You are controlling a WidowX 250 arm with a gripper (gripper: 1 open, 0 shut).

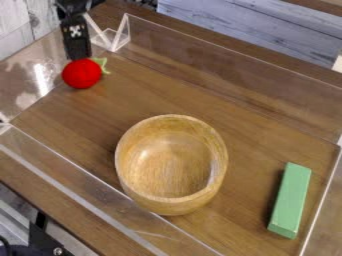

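My dark gripper (76,45) is at the upper left, just above and behind a red tomato-like object (82,74) with a green stem. Its fingers are too small and dark to show whether they are open or shut. A round wooden bowl (171,165) stands in the lower middle of the wooden table (234,95). A green rectangular block (290,200) lies at the lower right.
A clear wire-like or plastic stand (112,34) stands behind the gripper at the upper left. Transparent walls edge the table. The far middle and far right of the table are clear.
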